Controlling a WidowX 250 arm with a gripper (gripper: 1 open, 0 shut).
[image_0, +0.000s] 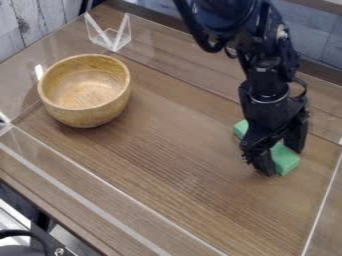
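Observation:
My black gripper (274, 145) is low over a green object (281, 161) on the right side of the wooden table, with its fingers open around or against it. The gripper covers much of the green object, leaving parts visible at its left and lower right. Whether the fingertips touch it is unclear.
A wooden bowl (83, 68) sits at the upper left. A clear acrylic V-shaped stand sits near the back left. The middle and front of the table (147, 180) are clear.

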